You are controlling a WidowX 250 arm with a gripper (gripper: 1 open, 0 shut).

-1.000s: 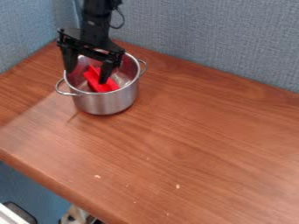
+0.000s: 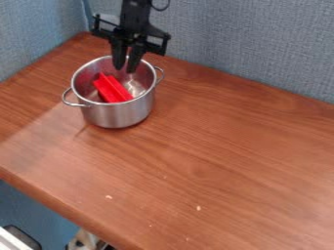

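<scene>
A steel pot (image 2: 120, 114) with two side handles stands on the wooden table at the left. A red object (image 2: 113, 88) lies inside it. Above the pot's back rim hangs my black gripper (image 2: 127, 66), fingers pointing down; I cannot tell from this view whether anything is between its fingertips, but the red object appears to rest in the pot below them.
The wooden table (image 2: 235, 166) is clear to the right and in front of the pot. Grey-blue padded walls (image 2: 261, 49) stand behind and at the left. The table's edge runs along the lower left.
My gripper has risen and moved slightly right, from down in the pot to above it, showing more of the red object.
</scene>
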